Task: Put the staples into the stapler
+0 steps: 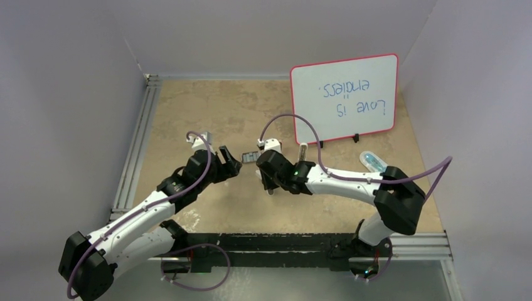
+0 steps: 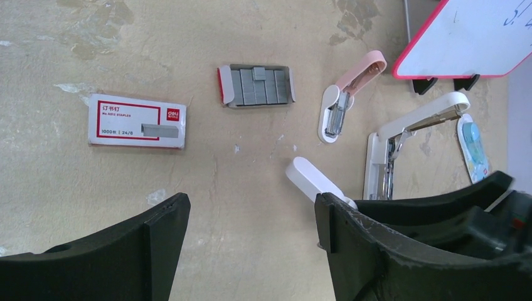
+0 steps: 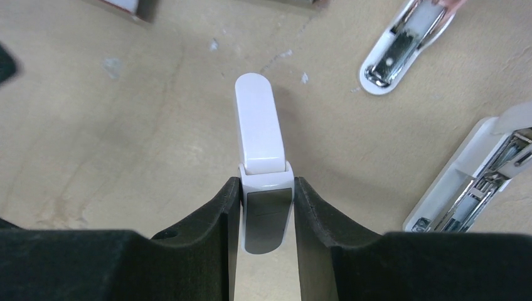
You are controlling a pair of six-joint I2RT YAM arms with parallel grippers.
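In the right wrist view a small white stapler (image 3: 258, 128) with a grey end is pinched between the fingertips of my right gripper, its arm folded shut. My left gripper stands open over bare table, nothing between its fingers. Ahead of it lies a tray of grey staple strips (image 2: 258, 86), and to the left a white staple box (image 2: 137, 122). A pink-and-white stapler (image 2: 339, 103) lies with its arm raised and its metal channel bare. Beyond the right gripper, a longer white stapler (image 2: 378, 160) is likewise opened up.
The whiteboard (image 1: 345, 97) stands at the back right on black feet. A blue packaged item (image 2: 472, 147) lies at the right. My right gripper's dark fingers (image 2: 433, 210) reach in close beside the left gripper. The table's back left is clear.
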